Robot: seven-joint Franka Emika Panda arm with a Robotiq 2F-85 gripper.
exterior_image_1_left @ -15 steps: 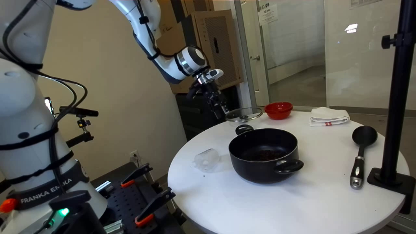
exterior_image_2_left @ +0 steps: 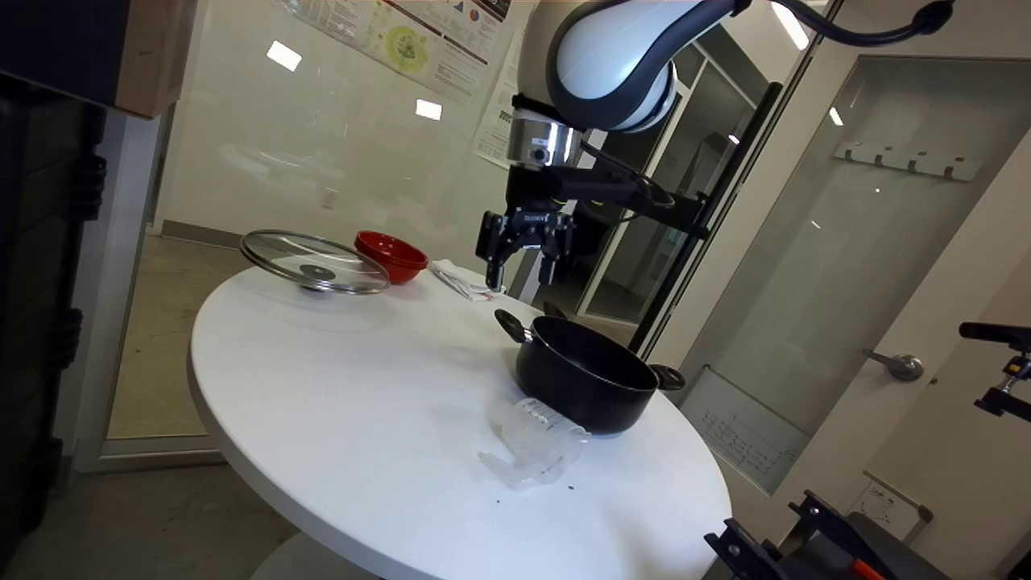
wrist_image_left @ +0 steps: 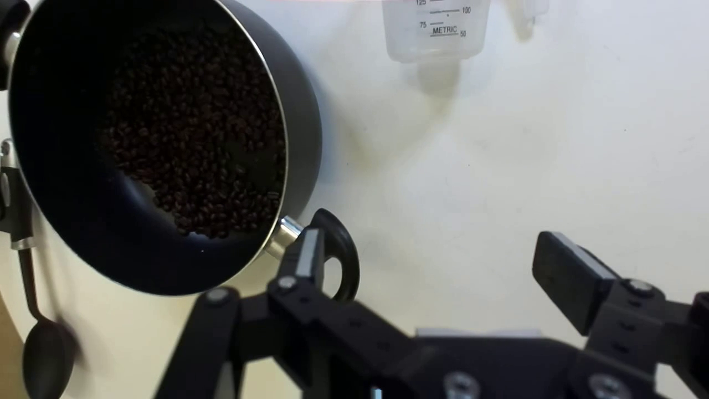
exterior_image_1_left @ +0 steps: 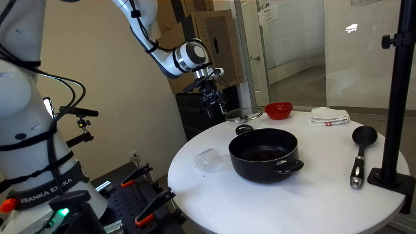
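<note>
My gripper is open, its fingers wide apart with nothing between them. In exterior view 2 the gripper (exterior_image_2_left: 522,275) hangs above the table, with air between it and everything below. A black two-handled pot (exterior_image_1_left: 259,171) stands upright on the table; dark beans (wrist_image_left: 199,126) cover part of its bottom. Beside the pot, a clear measuring cup (exterior_image_2_left: 541,440) lies on its side. The glass lid (exterior_image_1_left: 244,113), knob downward, lies toward the far left edge, close to two stacked red bowls (exterior_image_1_left: 278,110).
A folded white towel (exterior_image_1_left: 329,116) sits at the back of the table. Toward the right lie a black ladle (exterior_image_1_left: 361,156) and a clamped black post (exterior_image_1_left: 392,97). White tabletop (exterior_image_1_left: 249,206) in front of the pot is clear.
The arm's wrist has turned, so the gripper points more steeply down and has shifted slightly left in exterior view 1. The objects on the table look unmoved.
</note>
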